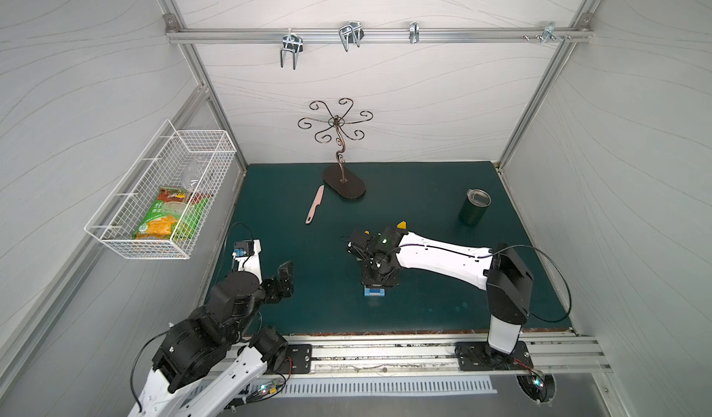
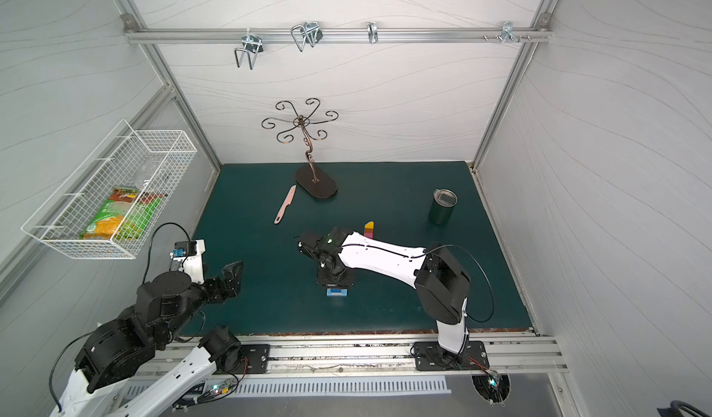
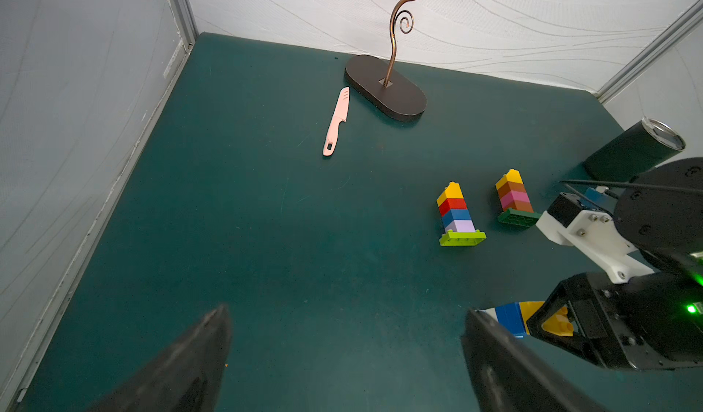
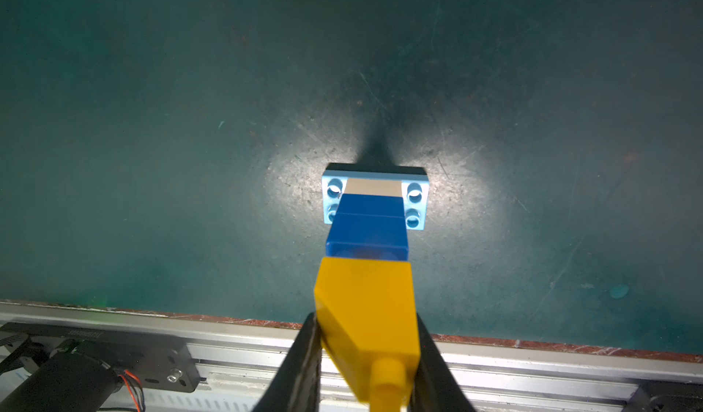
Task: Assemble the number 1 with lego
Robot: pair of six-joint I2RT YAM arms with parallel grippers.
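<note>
My right gripper is shut on the slanted yellow brick [image 4: 366,294] at the top of a stack. Below that brick come blue bricks [image 4: 367,225] and a pale brick [image 4: 373,187]. They line up over the middle of a light-blue base plate [image 4: 414,192], with studs showing on both sides. From above, I cannot tell whether every joint is fully seated. In the top left view, that plate [image 1: 374,291] peeks out below the right gripper, near the front. Over at the left, my left gripper stands open and empty.
Two finished-looking towers stand behind: one on a lime plate [image 3: 462,238], one on a dark green plate [image 3: 518,218]. Farther off are a pink knife [image 3: 337,122], a metal stand [image 3: 384,86] and a dark green tumbler [image 1: 474,207]. The table's left part is clear.
</note>
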